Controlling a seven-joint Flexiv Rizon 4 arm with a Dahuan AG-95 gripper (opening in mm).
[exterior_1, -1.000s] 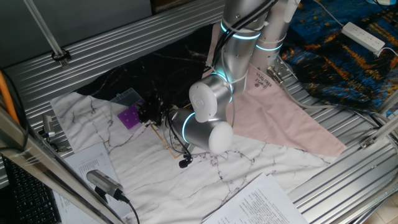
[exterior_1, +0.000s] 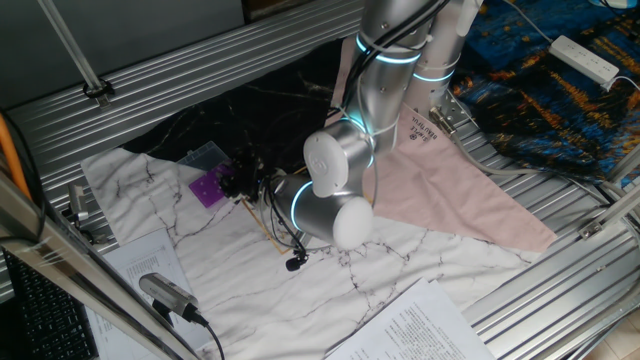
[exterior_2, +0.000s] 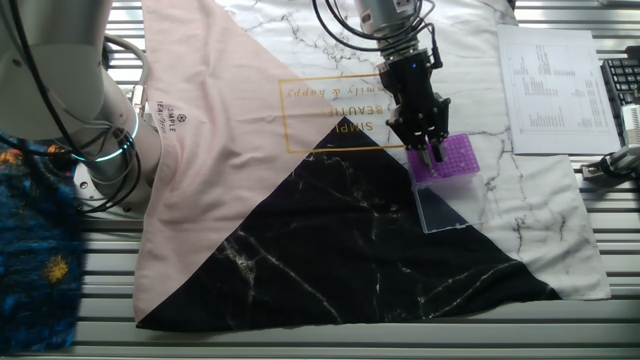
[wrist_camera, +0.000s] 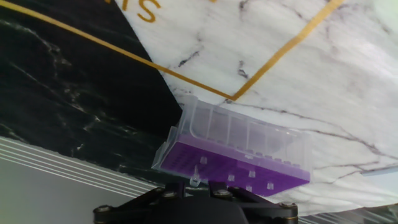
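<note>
A purple tube rack (wrist_camera: 233, 168) with a clear, open lid (wrist_camera: 242, 132) lies on the cloth. In the wrist view several small clear tubes stand in the rack, one (wrist_camera: 195, 177) close in front of the gap between my fingers. My gripper (exterior_2: 431, 156) points down over the rack's near side in exterior view 2. At the bottom of the wrist view, its dark fingertips (wrist_camera: 219, 188) are a little apart, so it is open. Whether the fingers touch the tube cannot be made out. From exterior view 1, the arm partly hides the gripper beside the rack (exterior_1: 208, 189).
A marble-patterned cloth (exterior_2: 290, 260) in black, white and pink covers the table. Printed sheets (exterior_2: 548, 90) and a keyboard (exterior_2: 622, 85) lie beyond the rack. A camera on a stand (exterior_1: 170, 295) sits at the cloth's edge. The black area of cloth is clear.
My gripper and forearm have shifted very slightly toward the left and front in exterior view 1 over the last second. The rack stays in place.
</note>
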